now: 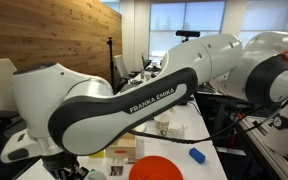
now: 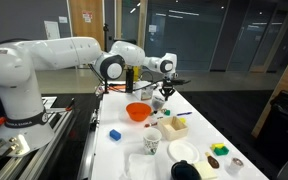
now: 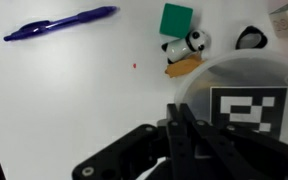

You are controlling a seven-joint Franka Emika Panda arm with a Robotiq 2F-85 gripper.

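My gripper points down over the table, its dark fingers close together at the rim of a round, whitish see-through container (image 3: 206, 78). The fingers are shut on that rim, as far as the wrist view shows. Inside the rim's outline appears a black-and-white square marker (image 3: 249, 108); whether it lies in the container or beneath it, I cannot tell. Exterior view 2 has a small pale container (image 2: 158, 102) just below the hand. In exterior view 1 the arm hides most of the grasp.
Near the rim lie a green block (image 3: 176, 20), a panda figure (image 3: 186, 46) and a blue pen (image 3: 62, 22). An orange bowl (image 2: 139, 111), a cup (image 2: 150, 147), a tan box (image 2: 172, 130), a plate (image 2: 184, 151) and a blue block (image 2: 115, 135) occupy the table.
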